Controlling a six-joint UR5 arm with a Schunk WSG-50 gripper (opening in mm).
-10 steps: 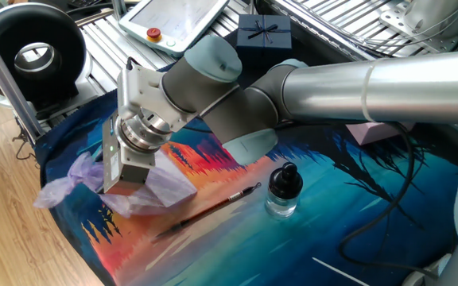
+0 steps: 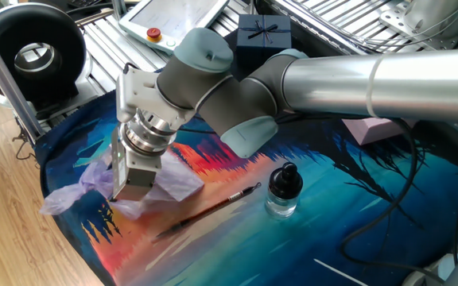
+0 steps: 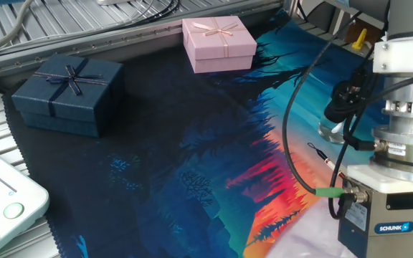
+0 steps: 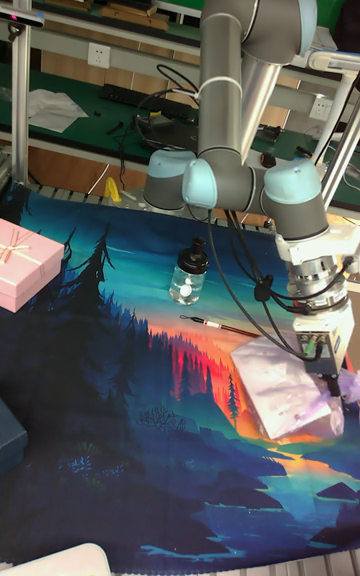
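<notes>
A pale purple, translucent wrapped bundle [image 2: 170, 181] lies near the left edge of the printed cloth, its gathered ends [image 2: 74, 194] spread to the left. Over its gathered neck is my gripper [image 4: 336, 389], pointing down; in exterior view 1 its body covers the fingers. One dark finger shows against the bundle's neck in exterior view 3, and the bundle has shifted along with the gripper, which appears shut on it. Only a pale corner of the wrapping [image 3: 303, 240] shows in exterior view 2.
A brush [image 2: 209, 213] lies beside the bundle, with a clear black-topped bottle [image 2: 283, 191] beyond it. Elsewhere on the cloth stand a pink gift box [image 3: 219, 44] and a dark blue one [image 3: 69, 93]. Hanging cables [image 3: 292, 129] loop beside the gripper; the dark cloth middle is clear.
My gripper has moved slightly right and toward the camera in exterior view 1. The purple bundle and its gathered ends have shifted the same way. Brush, bottle and boxes have stayed put.
</notes>
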